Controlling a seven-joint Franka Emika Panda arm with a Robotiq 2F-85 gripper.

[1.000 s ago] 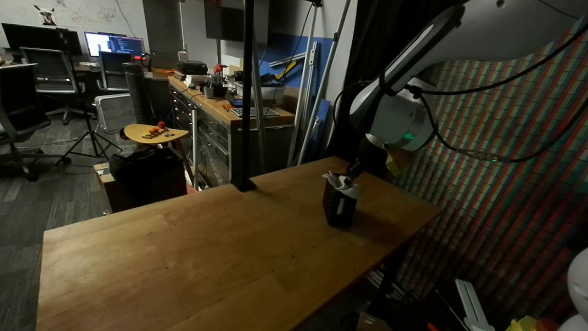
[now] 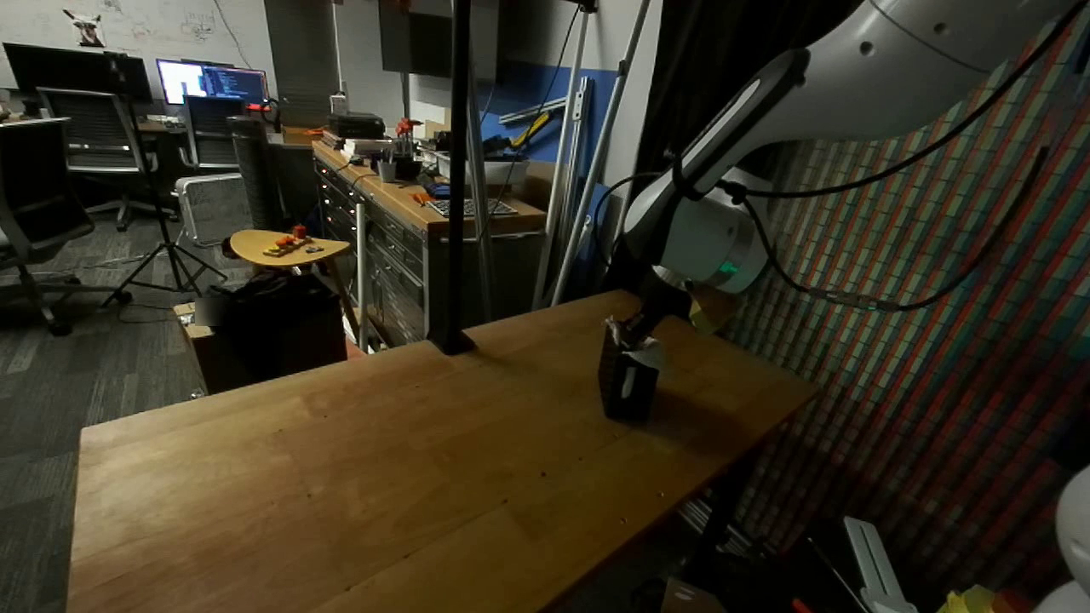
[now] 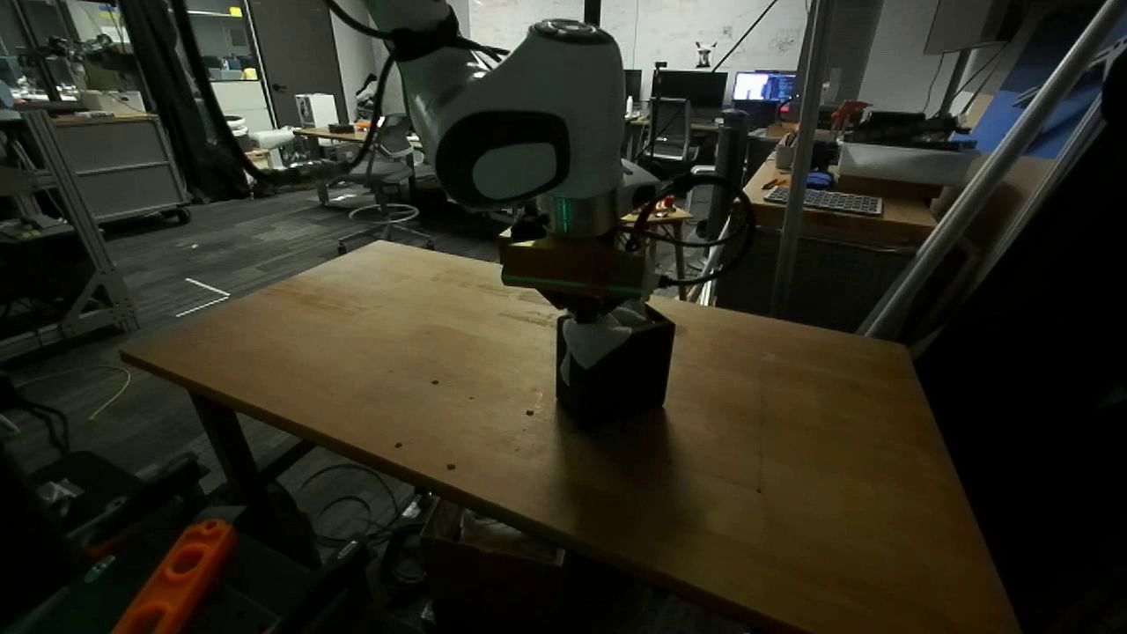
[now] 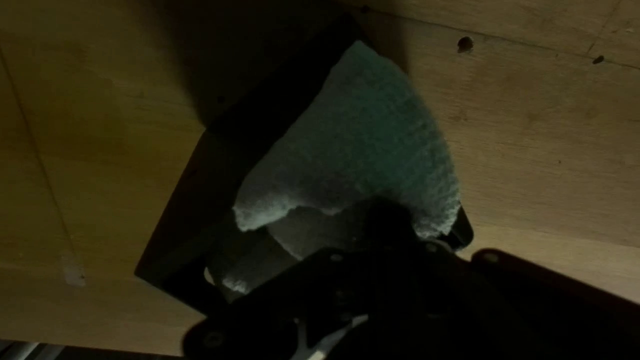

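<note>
A dark, open-topped box [image 2: 616, 380] with a handle slot stands upright on the wooden table, toward its far right end in exterior view 1. Pale cloth [image 3: 593, 343] fills its mouth and drapes over the rim. From above, in the wrist view, the cloth [image 4: 372, 138] spreads as a rounded flap across the box [image 4: 192, 198]. My gripper [image 2: 635, 332] points down into the box opening, its tip against the cloth. The fingers are shut; dark fingers [image 4: 387, 219] meet the cloth's folds, and whether any cloth is pinched between them is hidden in shadow.
The rest of the wooden table [image 2: 409, 480] is bare. A black post [image 2: 456, 204] rises from its back edge. The box stands fairly near the table's edge, and a patterned curtain [image 2: 920, 276] hangs beyond the right end.
In exterior view 1 the arm has moved left and lower, bringing my gripper into the box's mouth. The cloth that stuck up there now sits lower. The box stands nearly where it was.
</note>
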